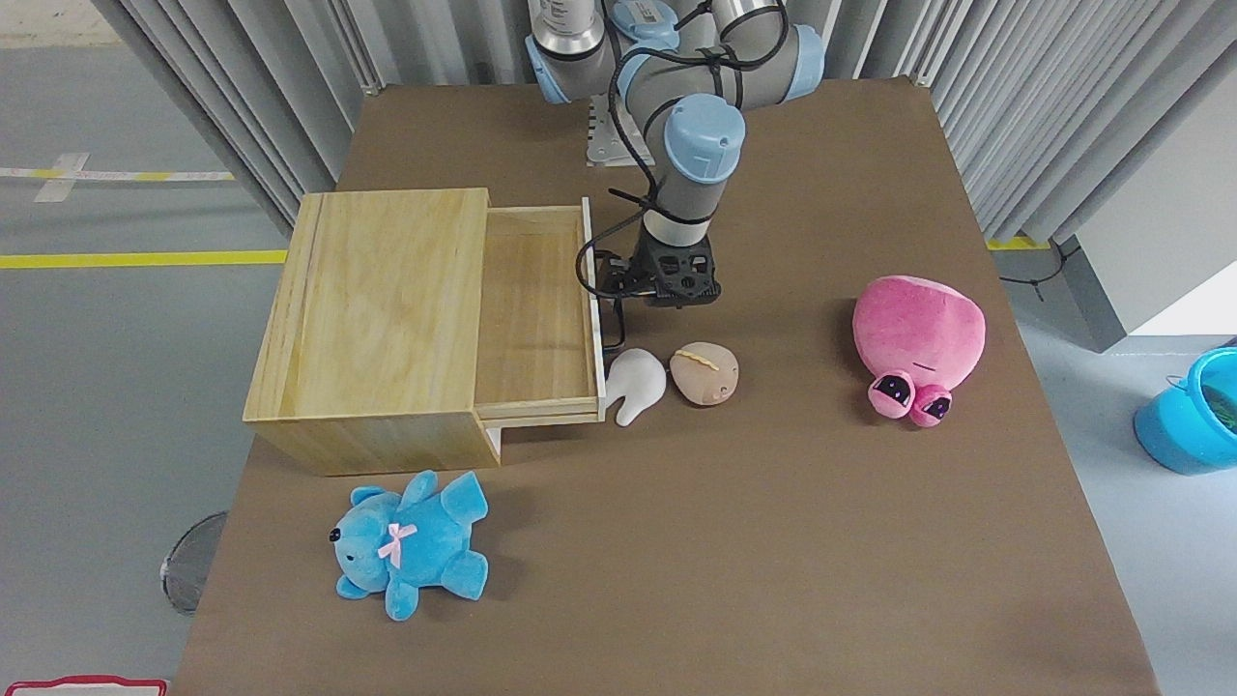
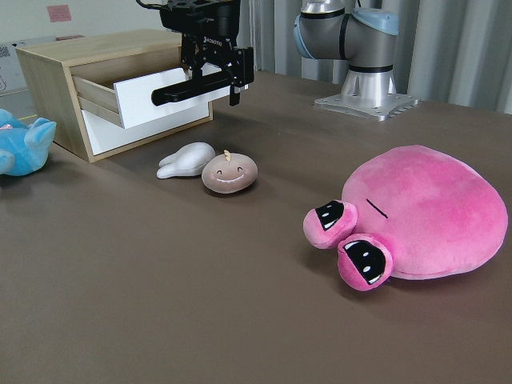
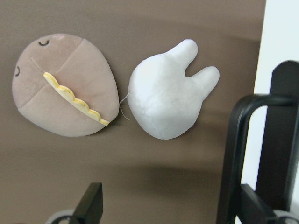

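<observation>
A wooden cabinet (image 1: 359, 313) has a drawer (image 1: 533, 302) pulled out, white-fronted, with a black handle (image 3: 238, 140); no contents show in the front view. My gripper (image 1: 655, 290) is at the drawer front, one finger against the handle in the wrist view; whether it is shut on it I cannot tell. Just outside the drawer lie a white tooth-shaped plush (image 3: 166, 95) and a tan smiling plush (image 3: 65, 81), side by side.
A blue bear (image 1: 412, 545) lies in front of the cabinet, a large pink plush (image 1: 916, 336) at the right. The table (image 1: 812, 545) is clear at front right. A blue bucket (image 1: 1189, 423) stands on the floor.
</observation>
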